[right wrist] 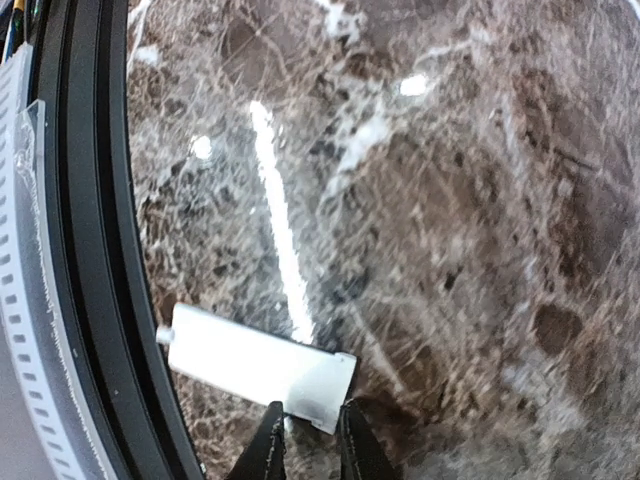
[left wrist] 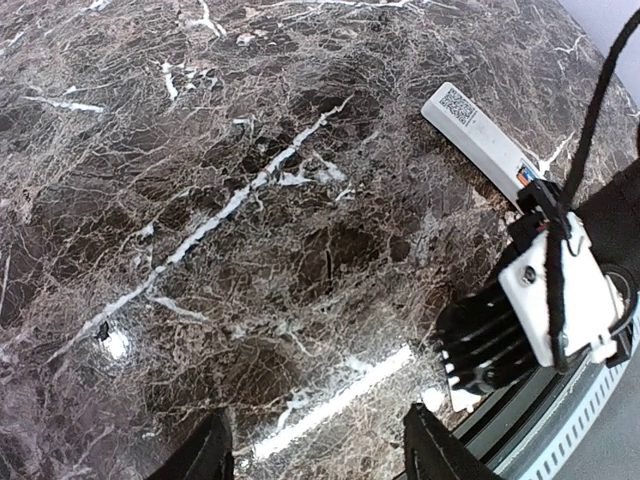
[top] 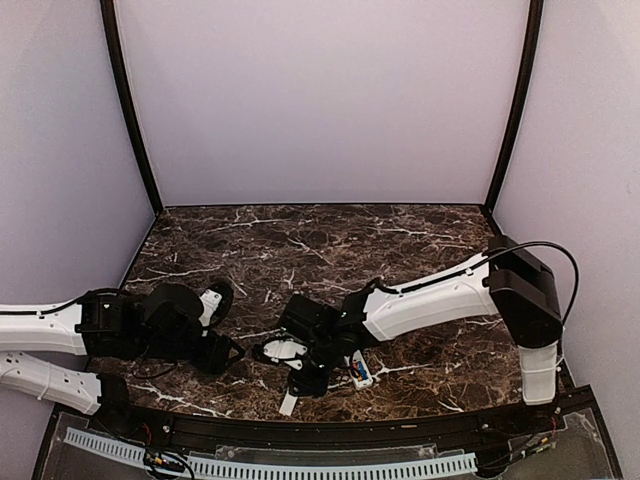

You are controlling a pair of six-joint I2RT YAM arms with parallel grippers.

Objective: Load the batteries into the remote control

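A white remote with coloured batteries inside lies partly under my right arm, just right of the gripper; the left wrist view shows its back with a printed code. My right gripper is down at the end of a white battery cover near the front edge, shut on that end. The cover is partly hidden in the top view. My left gripper hangs to the left, part open, with nothing seen between its fingers.
The dark marble table is clear at the back. A black front edge runs close beside the cover, with a slotted rail beyond. Pale walls enclose the sides and back.
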